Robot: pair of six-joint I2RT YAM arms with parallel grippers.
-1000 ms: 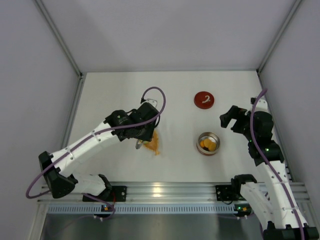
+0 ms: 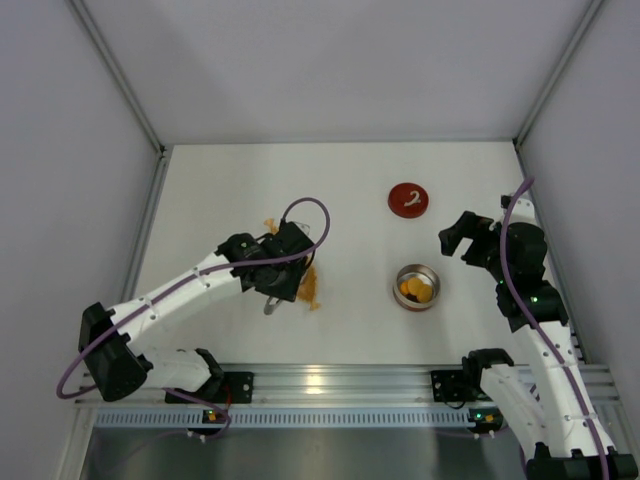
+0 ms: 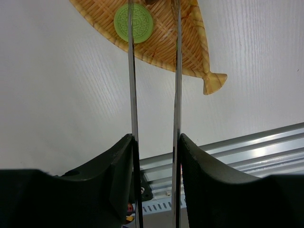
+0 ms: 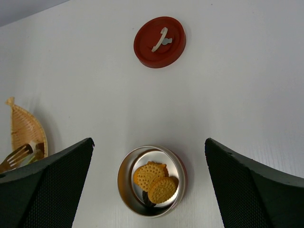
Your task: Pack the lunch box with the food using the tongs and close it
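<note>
Metal tongs (image 3: 134, 99) are clasped in my left gripper, their long arms reaching over the woven basket (image 3: 161, 61). A green round biscuit (image 3: 144, 29) lies in the basket beside the tongs. The tong ends run off the top of the left wrist view; whether they pinch anything cannot be told. The right wrist view shows a forked tong end (image 4: 15, 158) at the basket's side. The round metal lunch box (image 2: 402, 274) stands uncovered, with yellow-orange biscuits (image 4: 161, 189) inside. Its red lid (image 2: 408, 200) lies apart, farther back. Empty and open, my right gripper hovers right of the box.
Clear white table (image 2: 350, 180) separates the basket from the lunch box. A metal rail (image 2: 330, 380) runs along the front edge, and grey walls close in the sides and back. A purple cable loops above each arm.
My left arm has moved slightly left and towards the front over the basket, bringing the tongs along. The right arm, lunch box and lid have stayed put.
</note>
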